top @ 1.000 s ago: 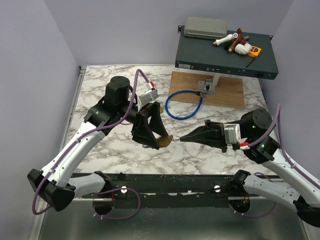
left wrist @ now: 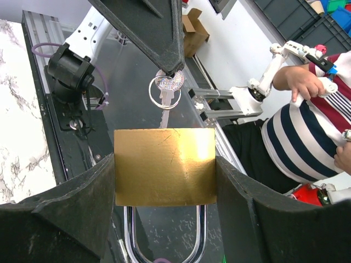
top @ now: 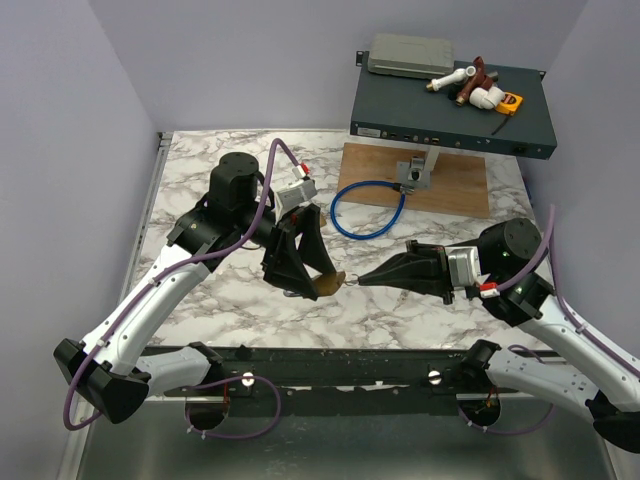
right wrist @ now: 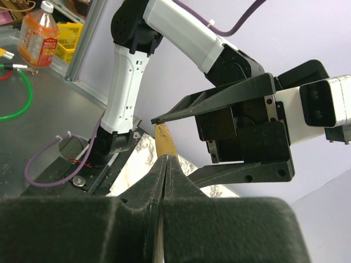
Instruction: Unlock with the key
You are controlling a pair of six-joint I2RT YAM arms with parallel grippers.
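A brass padlock (left wrist: 164, 167) is gripped from both sides by my left gripper (top: 318, 279), held above the marble table with its steel shackle (left wrist: 130, 233) pointing away from the key. The key (left wrist: 167, 98), with a thin ring (left wrist: 152, 92) on its head, points its blade at the padlock's top edge. Whether the blade's tip is inside the keyway or behind the edge cannot be told. Right gripper (top: 360, 281) is shut, its fingertips (left wrist: 173, 67) at the key's head. In the right wrist view the padlock (right wrist: 164, 139) shows just past the closed fingertips; the key is hidden there.
A blue cable loop (top: 335, 212) lies on the marble table (top: 215, 310) behind the grippers. Further back, a dark rack box (top: 440, 115) overhangs a wooden board (top: 468, 185). The table's front is mostly clear.
The left arm and padlock stay put. The right arm shows hardly any movement, at most a tiny shift at its wrist.
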